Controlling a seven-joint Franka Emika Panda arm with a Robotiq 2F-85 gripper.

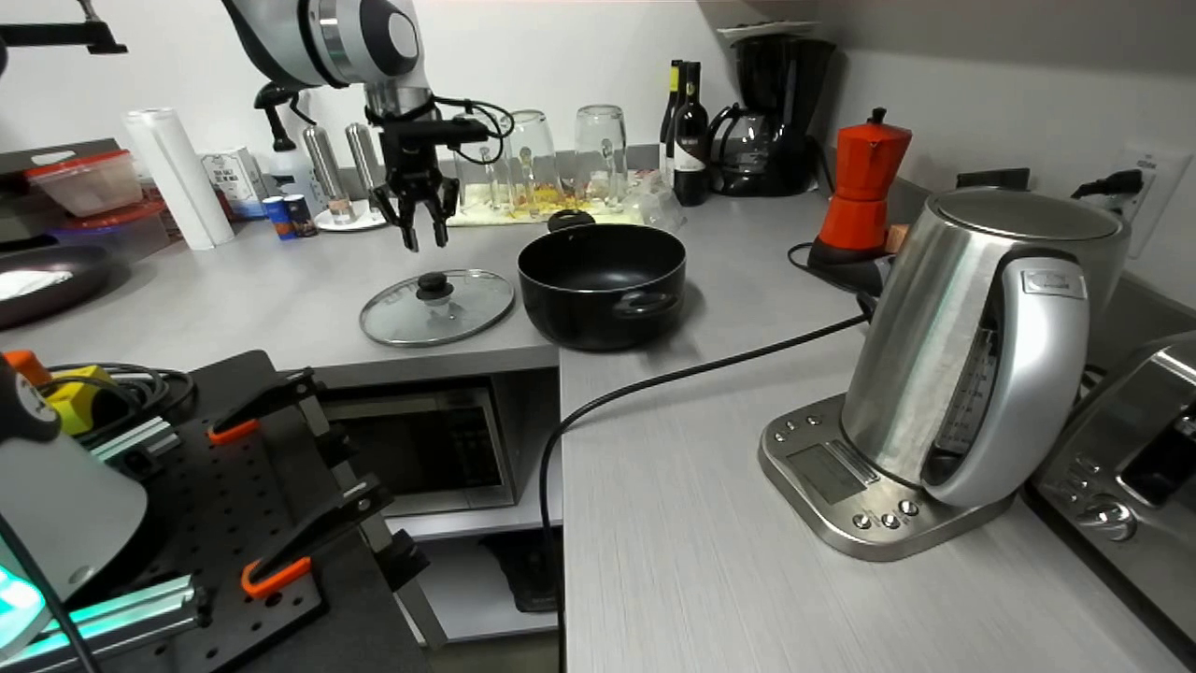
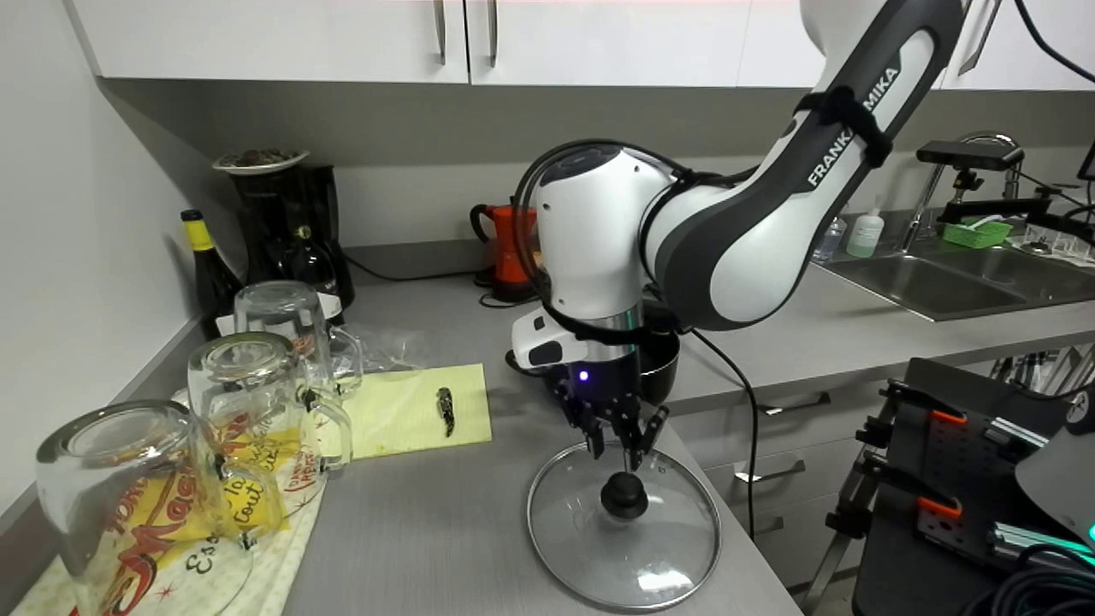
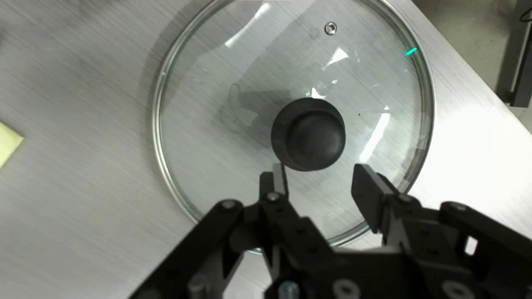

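A round glass lid [image 1: 387,314] with a metal rim lies flat on the counter, beside a black pot [image 1: 602,280] that has no cover on it. The lid's black knob [image 3: 309,134] points upward near its centre. Above the lid hangs my gripper [image 1: 426,237], clear of the knob in exterior view 1. Its fingers [image 3: 371,192] stand apart with nothing between them, so it is open. From the other side, exterior view 2 shows the lid [image 2: 657,539] in front and the pot [image 2: 659,366] mostly hidden behind the arm.
Glass mugs [image 2: 133,503] stand upside down on a cloth along the wall. A steel kettle [image 1: 953,336] and a red moka pot [image 1: 863,179] occupy the right counter. A black cable [image 1: 695,368] crosses the counter near the pot. Bare counter lies left of the lid.
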